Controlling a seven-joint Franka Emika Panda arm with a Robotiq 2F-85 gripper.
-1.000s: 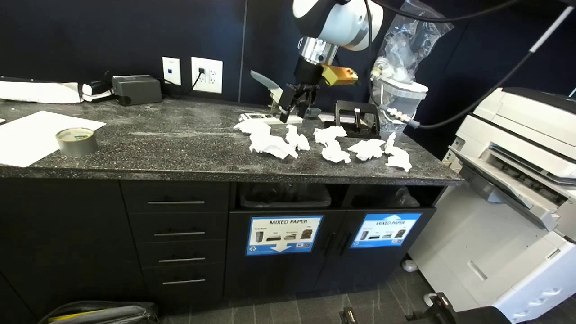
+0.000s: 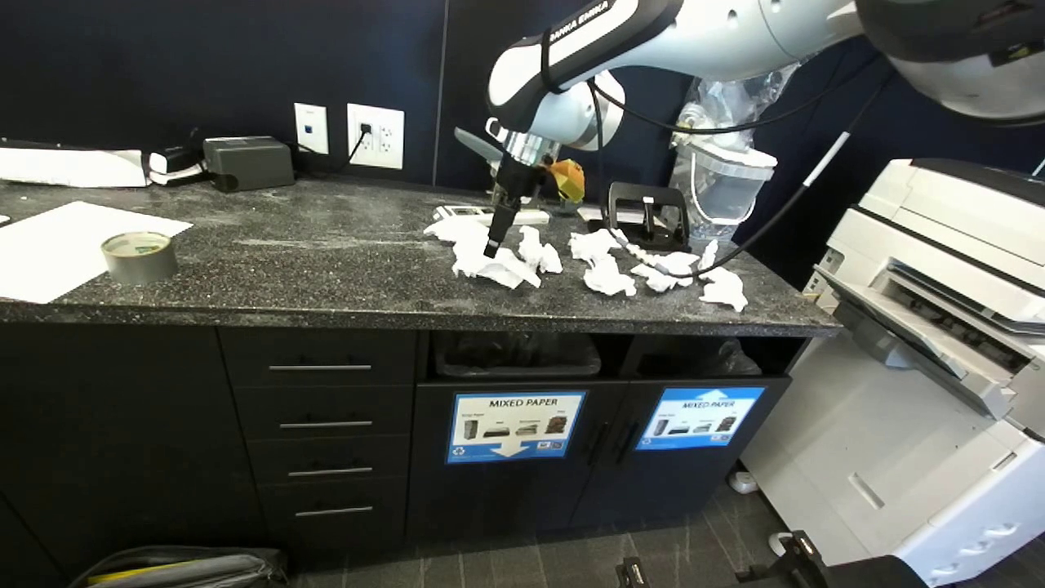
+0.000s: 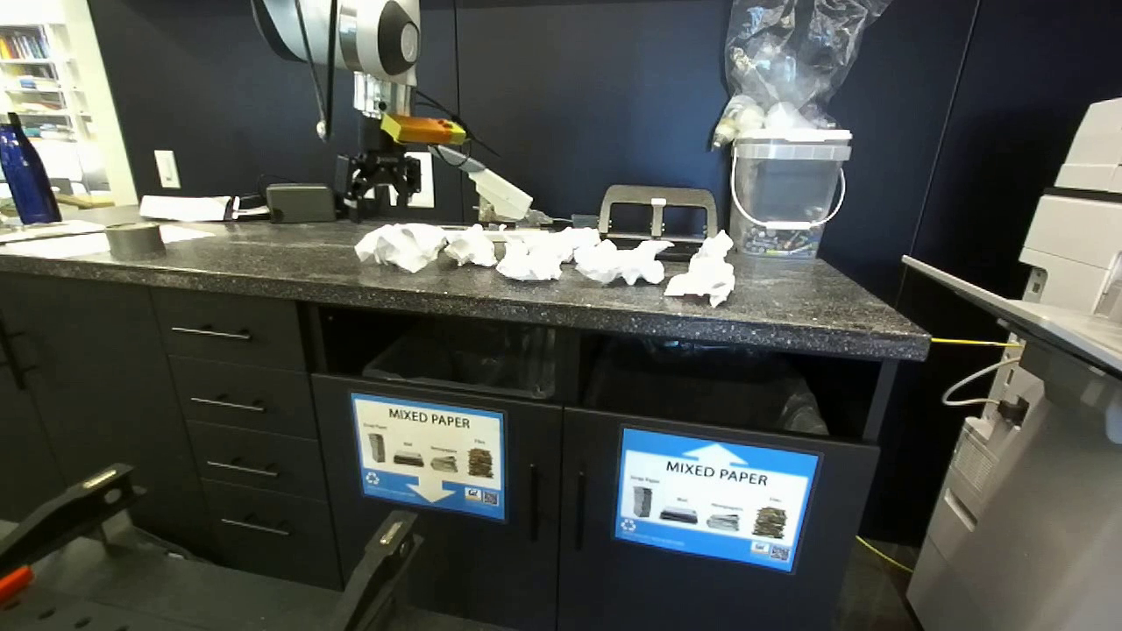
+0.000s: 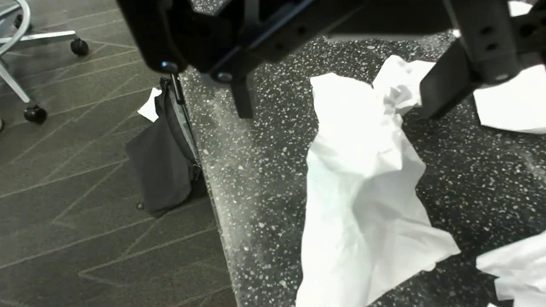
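My gripper is open in the wrist view, its fingers spread on either side of the upper end of a long crumpled white paper. Nothing is gripped, and the paper lies on the dark counter. In exterior view 1, the gripper points down at the leftmost crumpled paper; whether it touches cannot be told. Exterior view 2 shows the gripper above the counter near the left end of the paper row. More crumpled papers lie to the right.
A hole punch, a stapler and a clear bucket stand behind the papers. Tape and a flat sheet lie left. Below are bin openings labelled mixed paper. Counter between tape and papers is clear.
In exterior view 1, my gripper has come down and left, from above the row of papers to the leftmost paper. The papers look unmoved.
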